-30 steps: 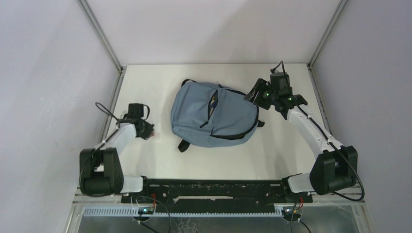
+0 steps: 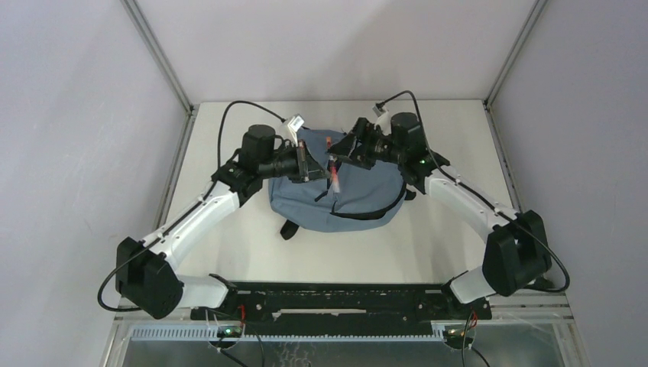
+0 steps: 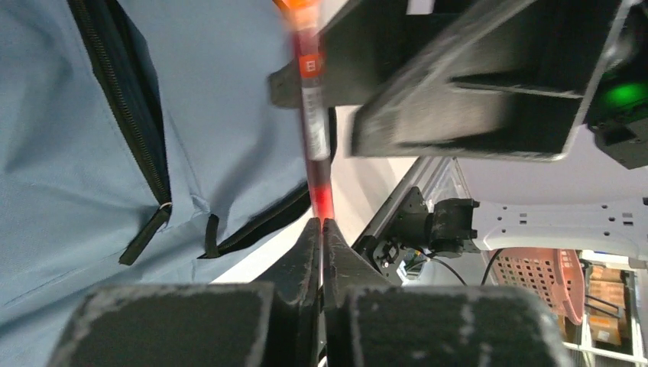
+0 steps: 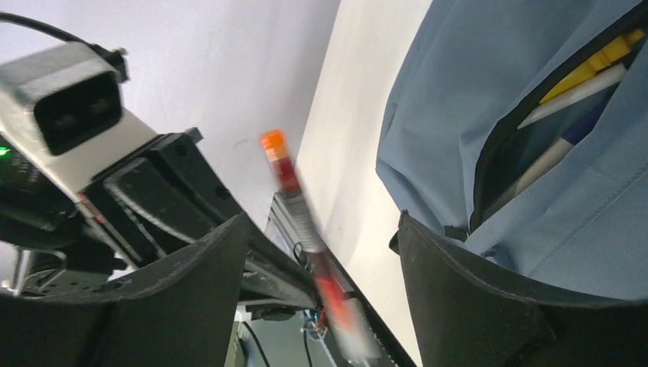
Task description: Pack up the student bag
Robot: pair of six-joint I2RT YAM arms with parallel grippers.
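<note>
A blue-grey bag (image 2: pixel 302 205) lies on the table beneath both arms. My left gripper is shut, with a thin red-and-white pen (image 3: pixel 313 115) with an orange end just off its fingertips, above the bag. In the right wrist view the same pen (image 4: pixel 308 229) shows between the spread fingers of my right gripper, which is open; whether they touch it cannot be told. The bag's small pocket (image 4: pixel 497 145) is unzipped, with a yellow item (image 4: pixel 584 76) and white pens or markers (image 4: pixel 554 155) inside.
The two grippers are very close together over the bag's middle. Bare white table (image 2: pixel 229 248) surrounds the bag. A larger zip (image 2: pixel 370 215) curves along the bag's front right edge. A black strap (image 2: pixel 289 229) sticks out at the front.
My left arm has swung right from the table's left side, carrying the pen over the bag. The right gripper has moved left to meet it. The bag has stayed in place.
</note>
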